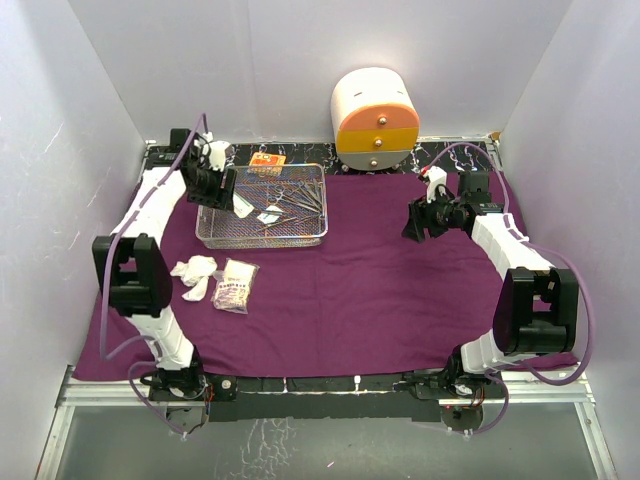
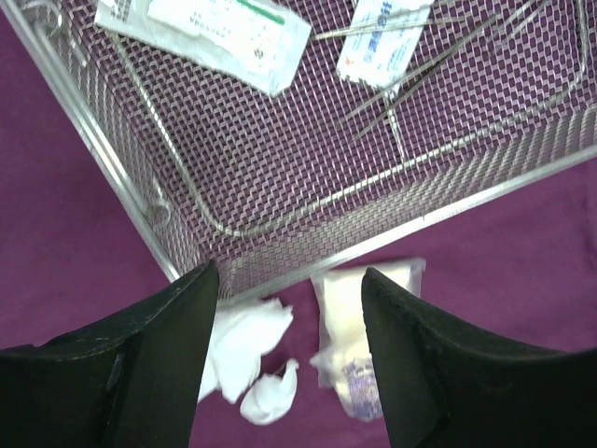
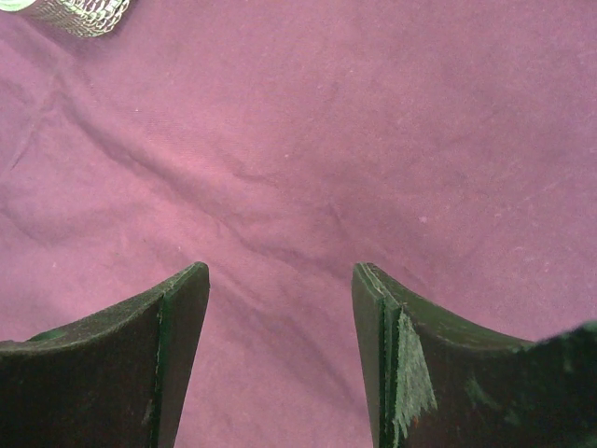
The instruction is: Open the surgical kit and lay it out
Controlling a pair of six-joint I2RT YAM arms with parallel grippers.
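Note:
The metal mesh tray (image 1: pixel 325 200) holds scissors, forceps and other steel instruments (image 1: pixel 305 200), plus white paper packets (image 2: pixel 210 37). In front of it lie crumpled white gloves or cloth (image 1: pixel 195 270) and a clear bagged pack (image 1: pixel 235 288). My left gripper (image 1: pixel 218 188) hangs over the tray's left side, open and empty; its fingers frame the tray's near edge in the left wrist view. My right gripper (image 1: pixel 422 222) hovers over bare drape at the right, fingers apart, nothing between them.
A purple drape (image 1: pixel 360 310) covers the table, clear in the middle and right. An orange packet (image 1: pixel 268 158) lies behind the tray. A small drawer cabinet (image 1: pixel 375 120) stands at the back.

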